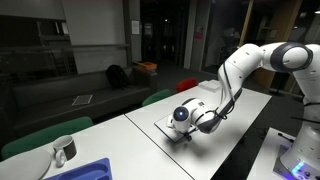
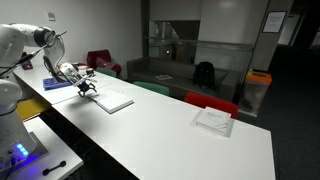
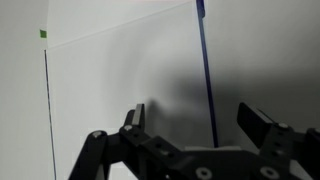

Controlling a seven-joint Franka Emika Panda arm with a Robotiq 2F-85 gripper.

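My gripper is open, its two dark fingers well apart at the bottom of the wrist view. A flat white panel lies beneath it, and a thin dark blue line runs along the panel's right side, between the fingers as seen from above. Nothing shows gripped. From the first exterior view, the gripper stands low over the near part of this panel, on the white table. The second exterior view has the gripper at the left end of the flat white panel.
A pale mug, a white round dish and a blue tray stand at the table's left in the first exterior view. Across the table in the second lies a white box. Much of the white table is bare.
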